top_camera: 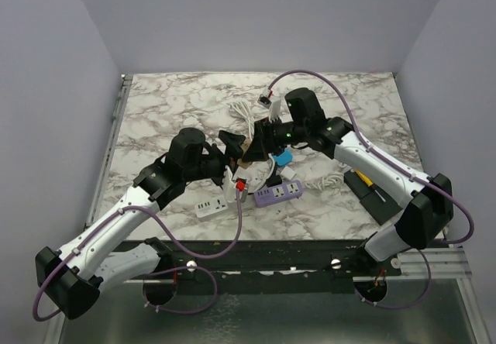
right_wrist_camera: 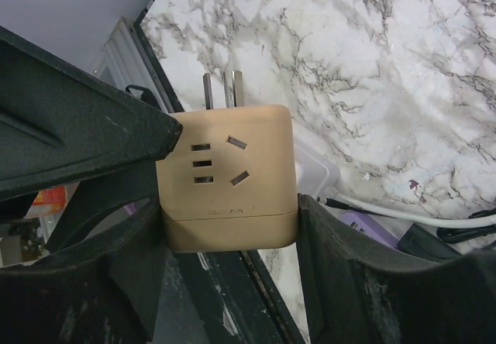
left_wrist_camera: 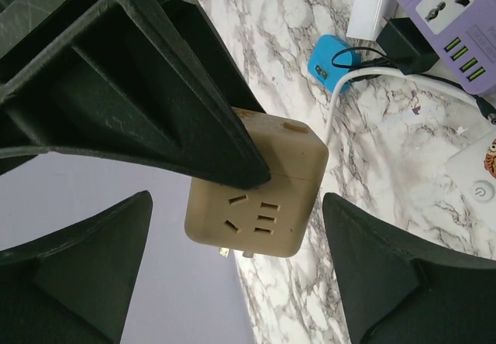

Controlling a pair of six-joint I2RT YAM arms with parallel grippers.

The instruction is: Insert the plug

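Observation:
A tan block-shaped plug (right_wrist_camera: 226, 158) is raised above the table, its metal prongs (right_wrist_camera: 234, 88) pointing up in the right wrist view. My right gripper is shut on its sides. From the left, my left gripper is at the plug, its fingers part open. In the left wrist view its fingers (left_wrist_camera: 93, 263) straddle the slotted face of the plug (left_wrist_camera: 248, 220), with gaps showing on both sides. The purple power strip (top_camera: 277, 193) lies on the table in front, beside a white strip (top_camera: 209, 208).
Just behind the purple strip are a blue cube adapter (top_camera: 284, 156) and a white adapter (top_camera: 287, 173). A bundled white cable (top_camera: 325, 182) lies to the right, near a black case with a yellow tool (top_camera: 363, 178). Bare marble shows at the back left.

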